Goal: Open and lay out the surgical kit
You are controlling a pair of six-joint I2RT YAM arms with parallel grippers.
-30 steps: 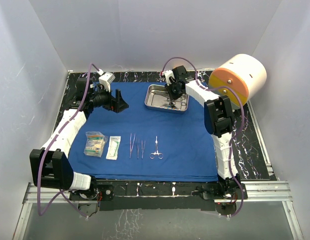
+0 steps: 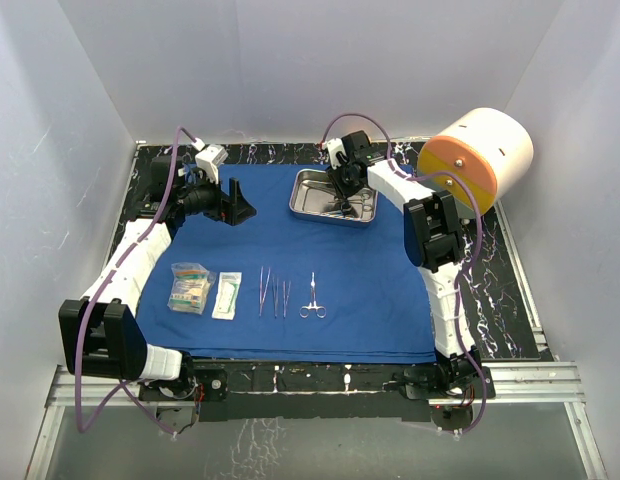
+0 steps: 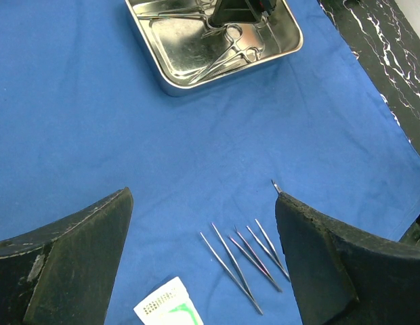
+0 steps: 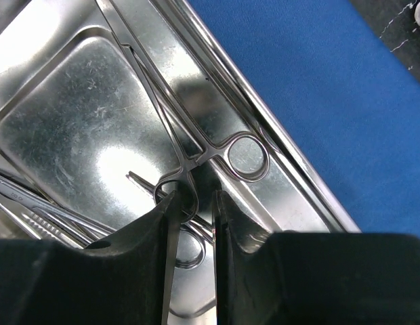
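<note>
The metal tray (image 2: 333, 212) holds several instruments at the back. Inside it, my right gripper is slightly open, with a narrow gap between its fingertips. The finger rings of a scissor-like clamp (image 4: 205, 150) are just beyond these fingertips. One ring is partly behind the left finger (image 4: 145, 250), and I cannot tell if they touch. Another ringed instrument (image 4: 202, 256) lies beneath. Over the cloth's left side, my left gripper is wide open and empty. Laid out in front are several tweezers and thin tools (image 2: 263, 290) and a ringed clamp (image 2: 312, 300).
A white packet (image 2: 227, 296) and a clear bag of supplies (image 2: 191, 288) lie at the front left of the blue cloth (image 2: 380, 300). A white drum with an orange end (image 2: 457, 163) stands back right. The cloth's middle and right front are clear.
The left arm and the laid-out tools stay in place.
</note>
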